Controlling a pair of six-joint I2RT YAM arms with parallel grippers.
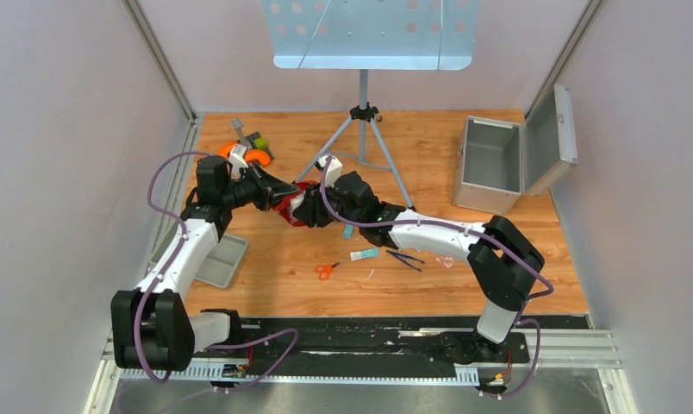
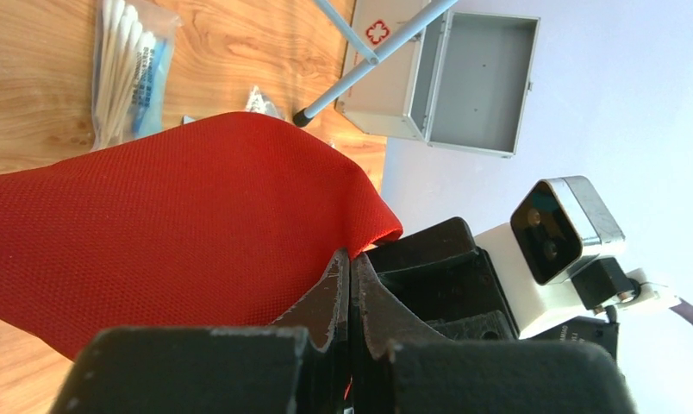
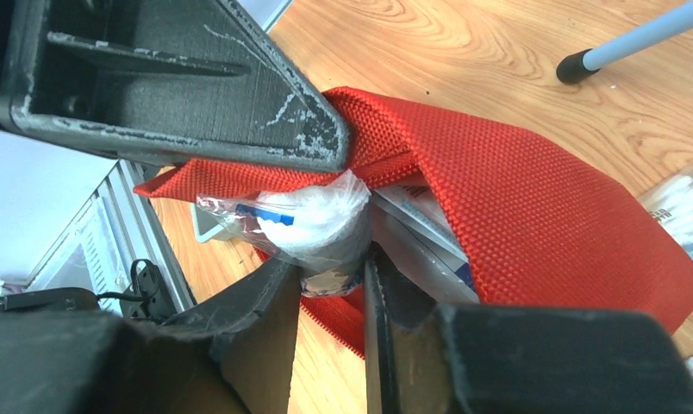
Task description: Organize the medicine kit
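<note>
A red fabric pouch hangs over the left side of the table, its mouth spread open in the right wrist view. My left gripper is shut on the thin edge of the pouch. At the mouth, a white roll in clear plastic (image 3: 313, 220) sits partly inside the red cloth. My right gripper has a finger on either side of the roll's near end, both appearing to touch it. Other flat packets (image 3: 425, 228) show inside the pouch. From the top, both grippers meet at the pouch (image 1: 284, 211) and largely cover it.
An open grey first-aid box (image 1: 490, 164) stands empty at the right. Scissors (image 1: 326, 270), a small blue-white packet (image 1: 365, 254) and tweezers (image 1: 405, 260) lie near the middle. A tripod stand (image 1: 363, 112) rises at the back; a grey tray (image 1: 223, 261) lies left. A bag of cotton swabs (image 2: 127, 78) lies beyond the pouch.
</note>
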